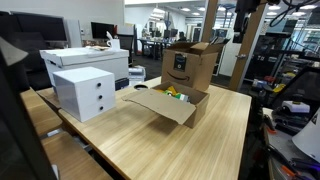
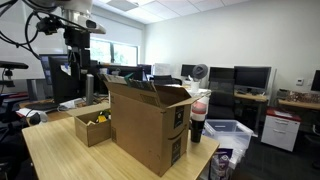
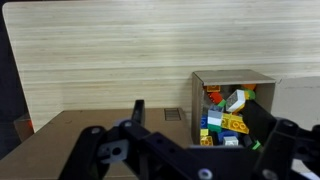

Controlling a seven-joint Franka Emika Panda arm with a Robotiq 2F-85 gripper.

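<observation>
High above the table, my gripper hangs at the right, pointing down. In the wrist view its two dark fingers stand wide apart, with nothing held between them. Colourful toy bricks lie inside a small open cardboard box, below and near the right finger, which hides part of them. The box's long flap sticks out over the table towards the left. From exterior view 2, the gripper is above the small box.
Behind the small box stands a tall cardboard box with raised flaps. White drawers and a white box sit at the table's left. Bare wooden tabletop lies in front, and a dark bottle stands beyond the tall box.
</observation>
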